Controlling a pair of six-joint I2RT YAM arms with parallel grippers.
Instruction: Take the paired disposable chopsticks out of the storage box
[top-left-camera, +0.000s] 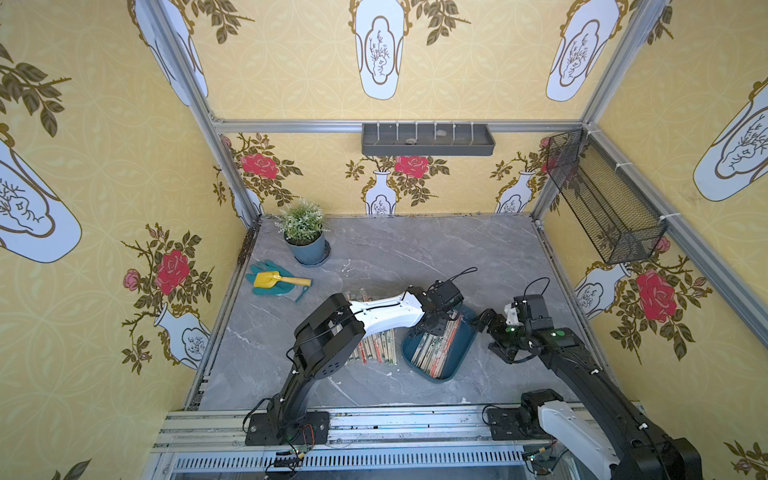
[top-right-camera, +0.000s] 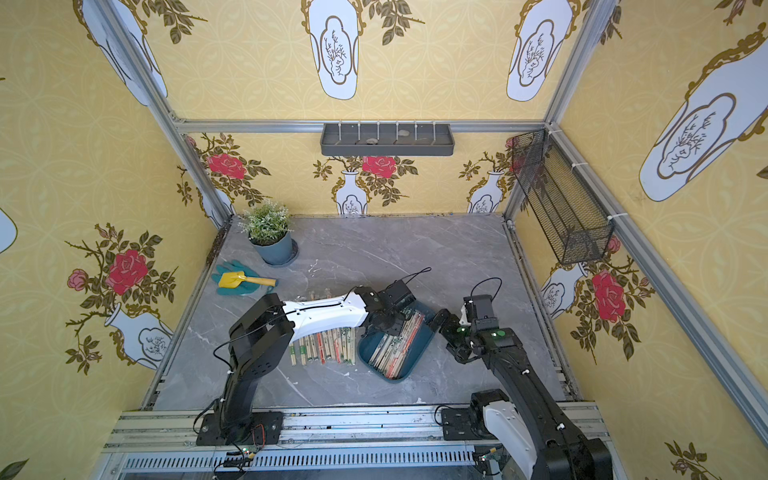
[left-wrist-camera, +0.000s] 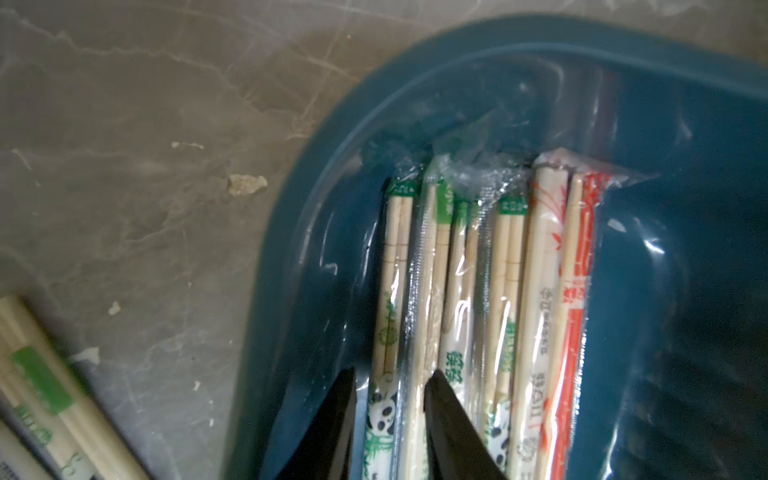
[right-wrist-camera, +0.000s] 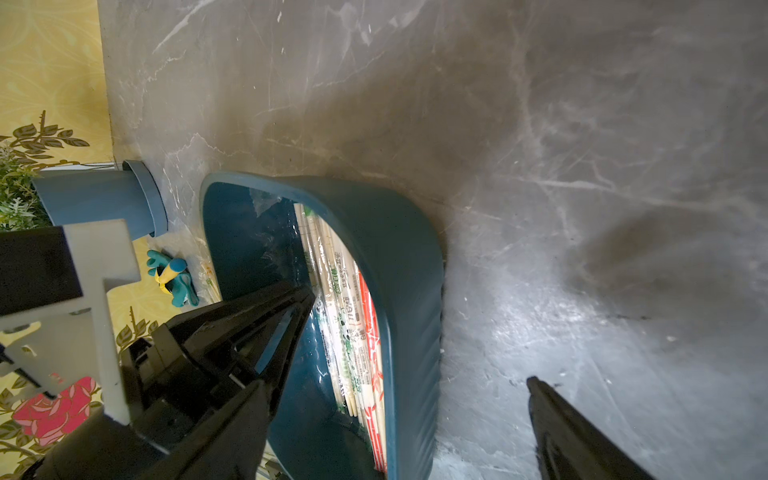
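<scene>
A dark teal storage box (top-left-camera: 457, 369) sits on the grey table with several wrapped chopstick pairs (left-wrist-camera: 504, 280) lying side by side in it. Over the box, my left gripper is open, its tips a small gap apart. Between those tips appears the leftmost pair (left-wrist-camera: 385, 336), with panda and green print; whether they touch it I cannot tell. Just right of the box stands my right gripper, its fingers wide apart and no chopsticks held. More chopstick pairs (top-right-camera: 324, 344) lie in a row on the table left of the box, partly under the left arm.
A potted plant (top-left-camera: 304, 232) stands at the back left, near a yellow trowel (top-left-camera: 280, 279) on a teal glove. The mesh basket (top-left-camera: 612, 200) and grey rack (top-left-camera: 428, 140) hang on the walls. The back middle of the table is clear.
</scene>
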